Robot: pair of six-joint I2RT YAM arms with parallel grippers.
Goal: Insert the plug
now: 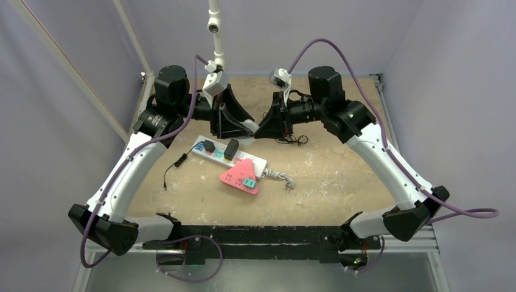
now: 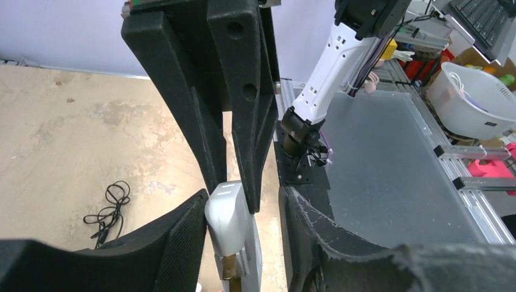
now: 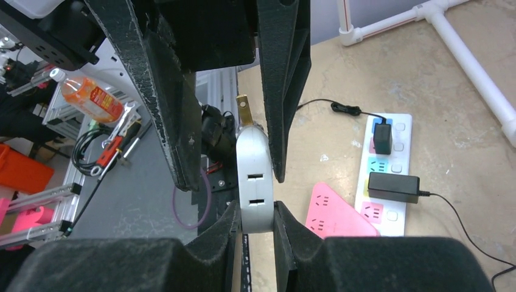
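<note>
A white plug (image 3: 255, 182) with brass prongs is held upright in my right gripper, which is shut on it. My left gripper is open, its fingers on either side of the same plug (image 2: 226, 219), seen close up in the left wrist view. From above, both grippers meet over the middle of the table, the plug between them. Below lie a white power strip (image 3: 381, 161) with two black adapters and a pink triangular socket block (image 3: 334, 216), which carries a small teal piece (image 1: 249, 182).
Black cords (image 1: 292, 139) and a coiled grey cable (image 1: 280, 177) lie on the table (image 1: 328, 182). The right and front areas of the table are mostly clear. A white pipe frame (image 3: 462, 61) runs along the edge.
</note>
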